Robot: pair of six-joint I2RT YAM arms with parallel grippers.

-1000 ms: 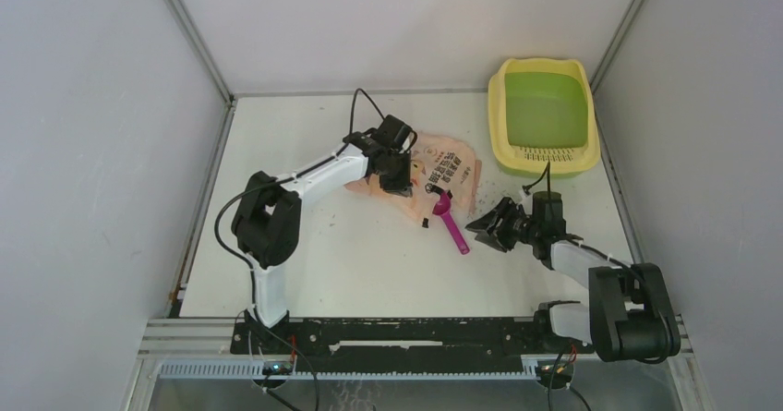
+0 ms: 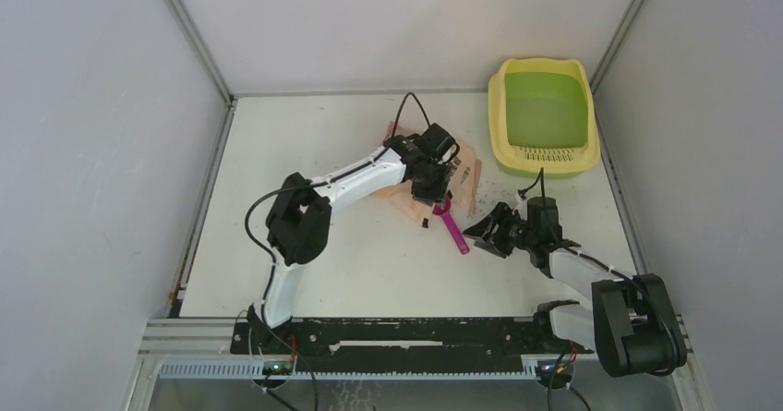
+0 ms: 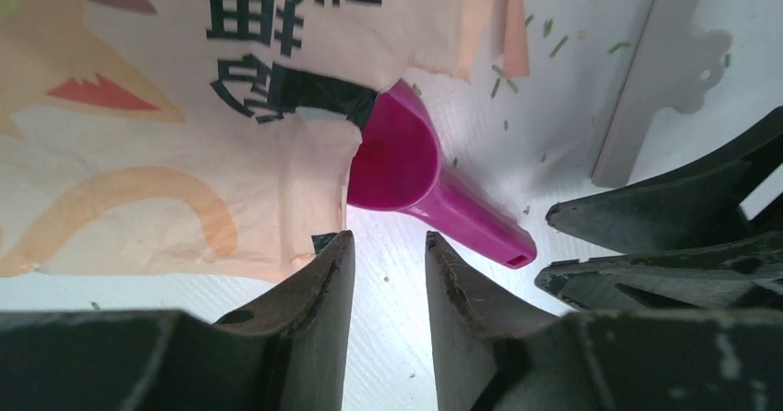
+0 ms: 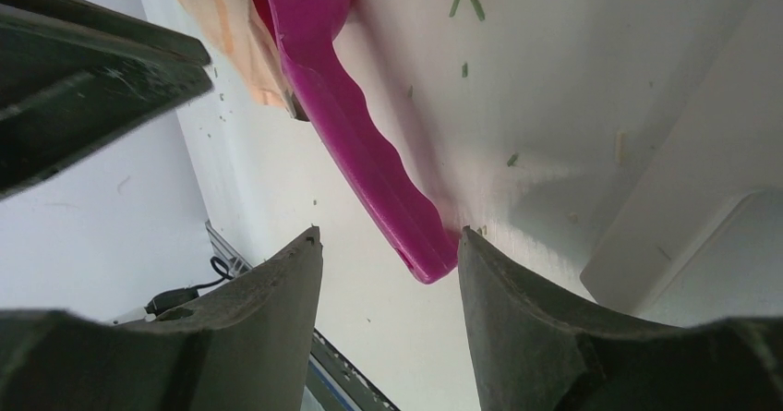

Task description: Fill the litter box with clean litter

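Note:
A magenta scoop (image 2: 454, 231) (image 3: 471, 219) (image 4: 369, 166) lies on the table, its cup at the mouth of a peach litter bag (image 2: 395, 199) (image 3: 138, 189). My left gripper hovers over bag and scoop, fingers part open with nothing between them. My right gripper is beside the scoop's handle end, fingers apart on either side of it in its wrist view, not visibly touching. The yellow-green litter box (image 2: 545, 115) stands empty at the back right.
Loose green litter pellets (image 3: 554, 42) are scattered right of the bag. The left and front of the white table (image 2: 369, 272) are clear. Both arms are close together.
My left gripper has moved right, from over the bag's middle to near the scoop's cup. The right arm has shifted slightly toward the front. The scoop looks unmoved.

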